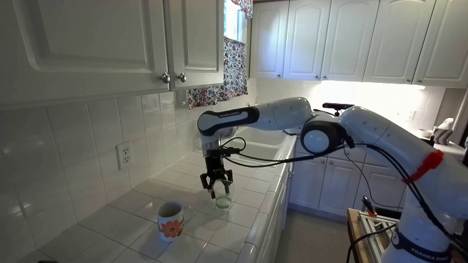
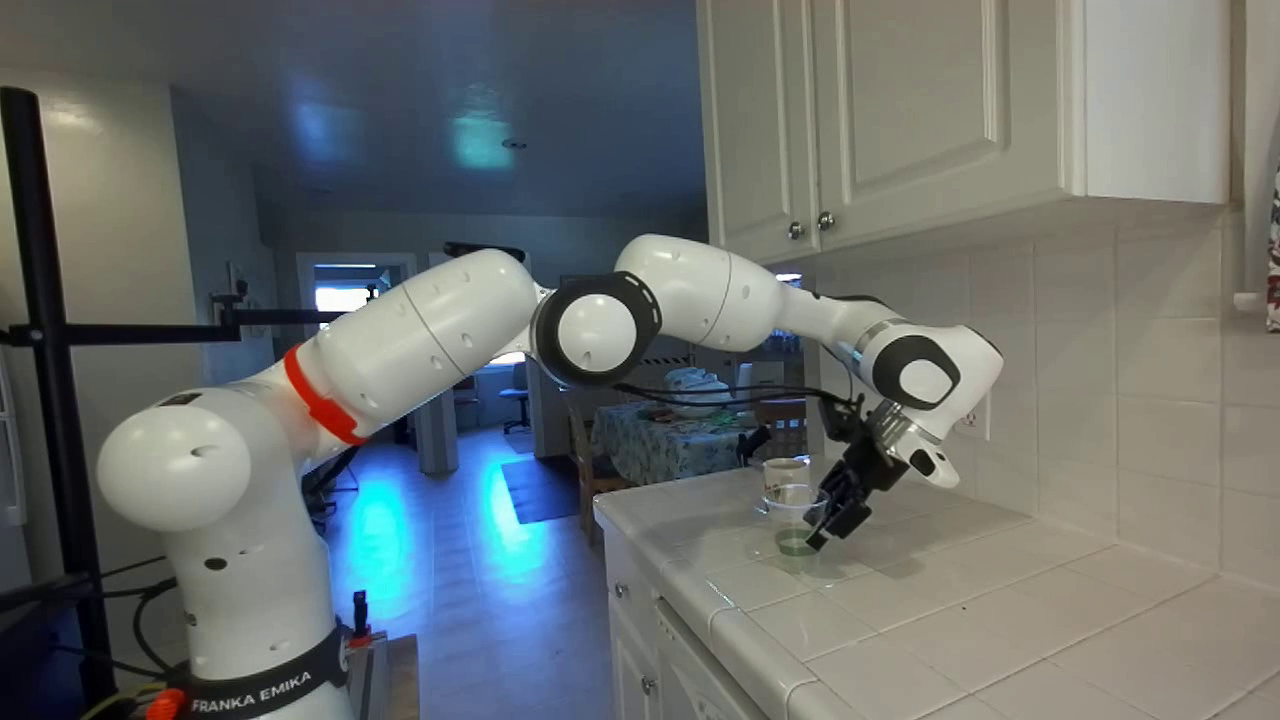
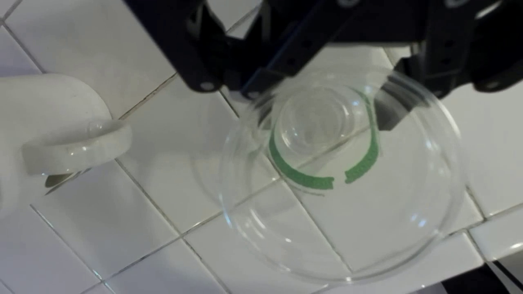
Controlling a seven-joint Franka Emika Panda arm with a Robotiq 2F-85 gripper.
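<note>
A clear cup (image 1: 223, 208) with a green band near its base stands on the tiled counter. My gripper (image 1: 220, 193) points down at it, partly open. In the wrist view, the cup's wide rim faces the camera and the green band (image 3: 304, 179) shows through it. One of the fingers (image 3: 392, 103) appears through the clear wall on the right; the other is mostly hidden at the left. The fingers of my gripper lie on either side of the cup's body; whether they touch it I cannot tell. Exterior view 2 has the gripper (image 2: 819, 534) right against the cup (image 2: 792, 516).
A white mug (image 1: 170, 221) with an orange flower stands on the counter nearby, its handle (image 3: 81, 147) toward the cup. Tiled wall (image 1: 144, 157) bounds the back, and the counter's edge (image 1: 263, 208) is close by on the other side. A sink (image 1: 263, 138) lies beyond the gripper.
</note>
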